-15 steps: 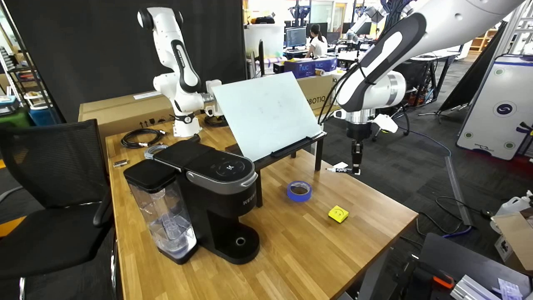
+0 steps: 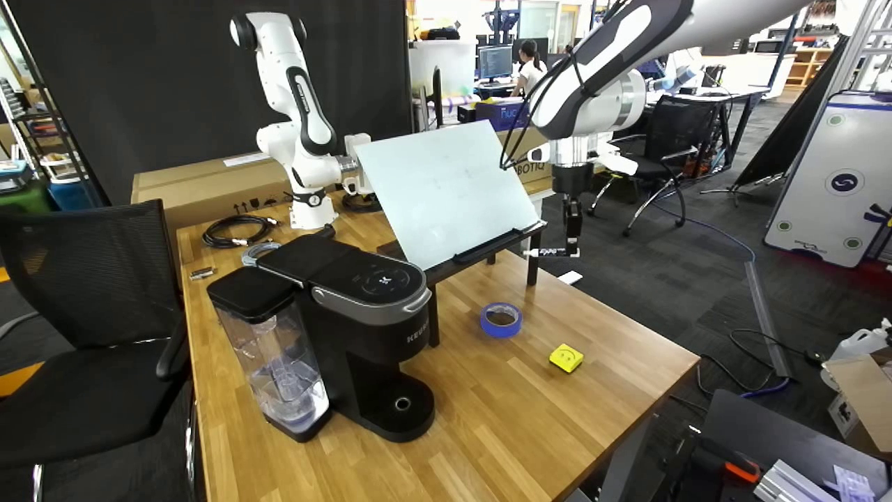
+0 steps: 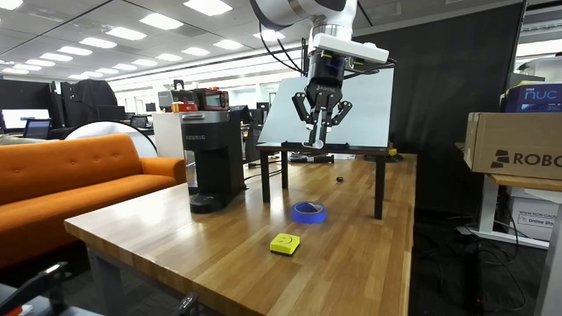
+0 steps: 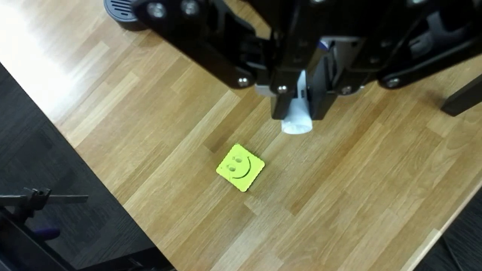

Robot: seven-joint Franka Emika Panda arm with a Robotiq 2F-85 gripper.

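In exterior view 1 a dark-and-white marker [image 2: 549, 252] lies roughly level, with my gripper [image 2: 573, 249] shut on it. The marker's tip side points left, toward the whiteboard [image 2: 456, 188], which leans on a black stand. From the front, my gripper [image 3: 317, 138] hangs before the board's lower edge, and the marker's round white end [image 3: 318, 144] faces the camera. In the wrist view that white end [image 4: 297, 121] pokes out between the fingers; most of the marker is hidden there. Whether the tip touches anything cannot be told.
On the table lie a yellow smiley block [image 2: 566, 358] and a blue tape roll [image 2: 502, 319]. A black coffee maker [image 2: 359, 335] stands left of the board. The stand's legs [image 3: 379, 187] rise from the table. The right front of the table is clear.
My gripper has risen and moved left in exterior view 1, carrying the marker closer to the board's lower right corner. The board, tape and block have stayed put.
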